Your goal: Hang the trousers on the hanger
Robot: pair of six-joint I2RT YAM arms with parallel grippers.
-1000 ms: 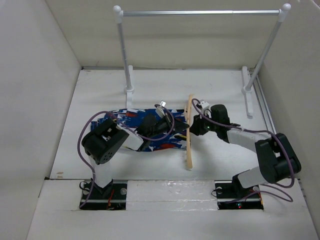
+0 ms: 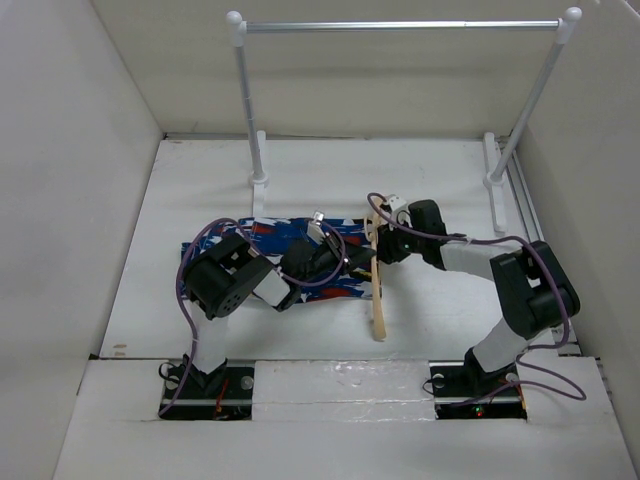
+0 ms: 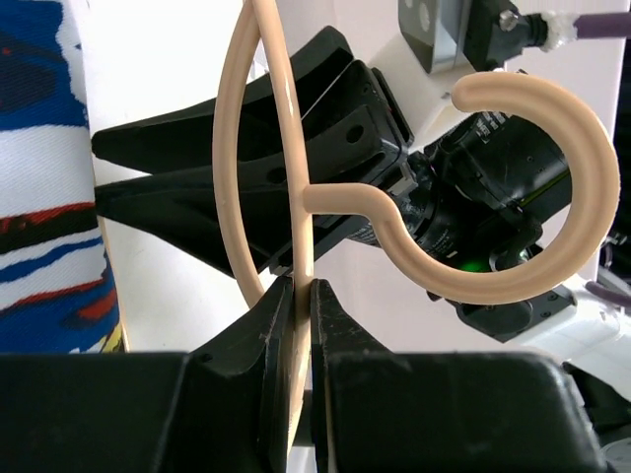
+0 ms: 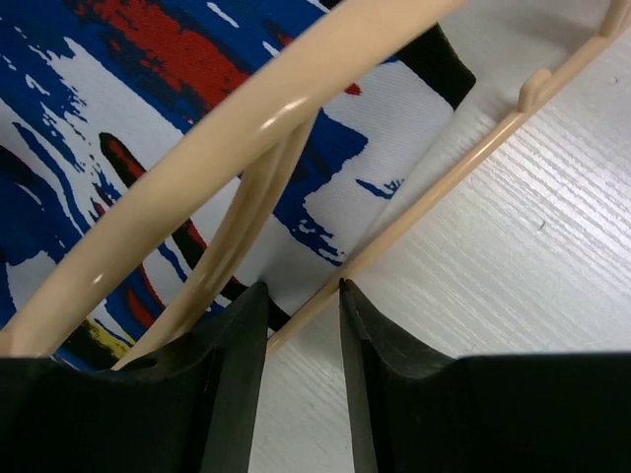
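Note:
The patterned blue, white and red trousers (image 2: 335, 290) lie flat on the table, their right end beside the beige hanger (image 2: 378, 318). Near the base of its hook, my left gripper is shut on the hanger, which stands on edge. From the other side my right gripper (image 2: 384, 238) reaches in past the hanger's upper bars. Its fingers (image 3: 148, 192) are part open and point at the trousers' edge. In the right wrist view, the hanger's lower bar (image 4: 434, 192) crosses at the fingertips; whether it lies between them I cannot tell.
An overhead rail (image 2: 400, 26) on two white posts spans the back. Free table (image 2: 440, 320) lies in front and to the right of the hanger. Both arms are close together around it.
My right gripper has moved left and slightly back, up to the hanger and trousers' edge. The hanger's far end has shifted slightly left; the left gripper keeps hold of it.

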